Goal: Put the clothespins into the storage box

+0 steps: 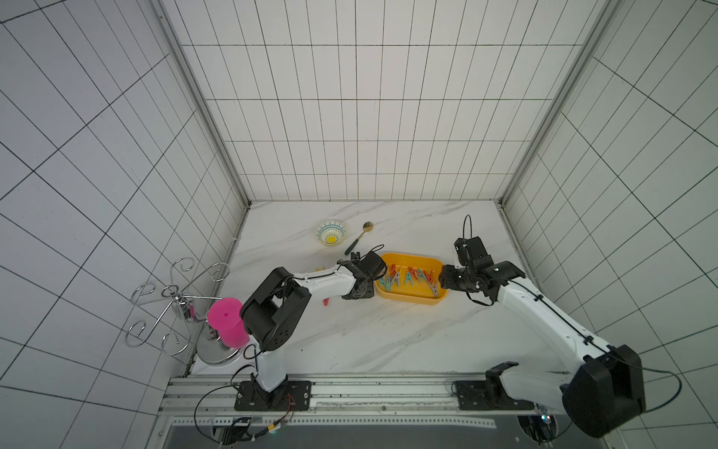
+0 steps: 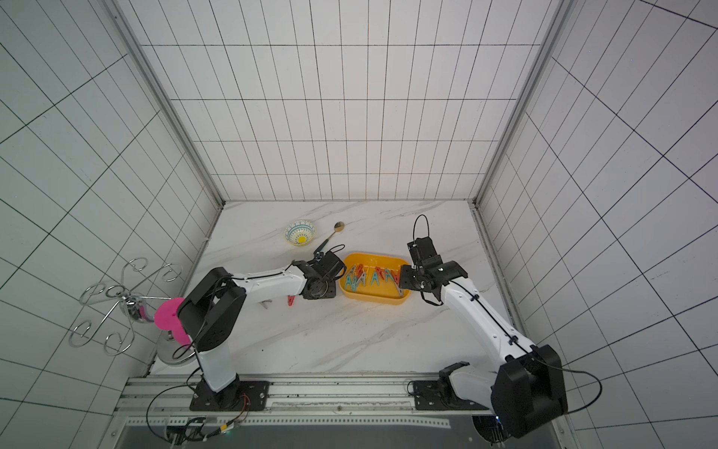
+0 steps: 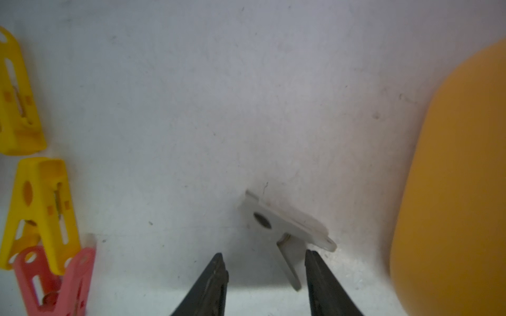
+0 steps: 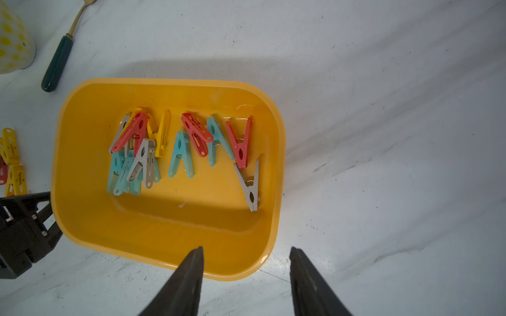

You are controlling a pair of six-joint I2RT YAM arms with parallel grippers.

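Several clothespins, red, blue, grey and yellow, lie in the yellow storage box (image 4: 210, 266). Outside it on the table, a grey clothespin (image 3: 300, 229) lies left of the box wall, in front of my left gripper. The left fingers stand apart, one leg of this pin showing in the gap near their tips. Two yellow clothespins (image 3: 39, 202) and a red clothespin (image 3: 55, 281) lie farther left. Over the box's near right edge is my right gripper, fingers apart and empty. From above, the left arm hides some of the loose pins.
A patterned bowl (image 1: 330, 232) and a green-handled spoon (image 1: 359, 237) are behind the left arm. A wire rack (image 1: 179, 299) with a pink item (image 1: 229, 321) stands at far left. Marble table is clear in front of the box.
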